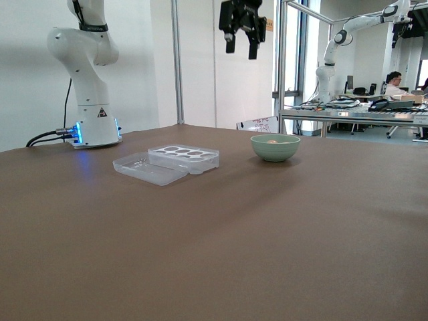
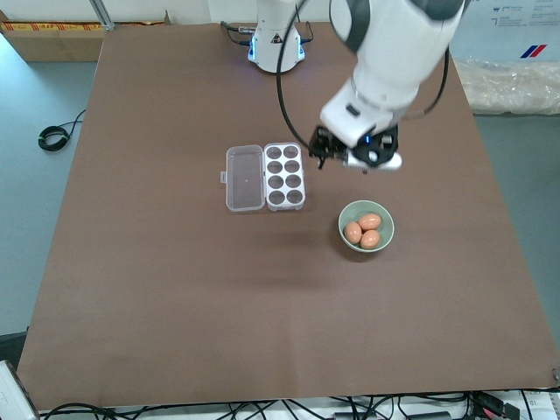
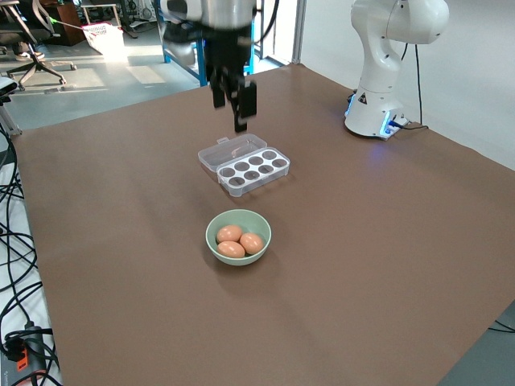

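My gripper hangs high above the table, black fingers pointing down with a gap between them and nothing visible held. In the right view it is above and behind the bowl, near the egg box. A pale green bowl holds three brown eggs at the table's middle right. Left of it in the left view lies an open clear plastic box with a white tray of round empty wells.
The brown table is mostly clear. My white base stands at its far edge, with cables beside it. More cables run along the near edge in the left view.
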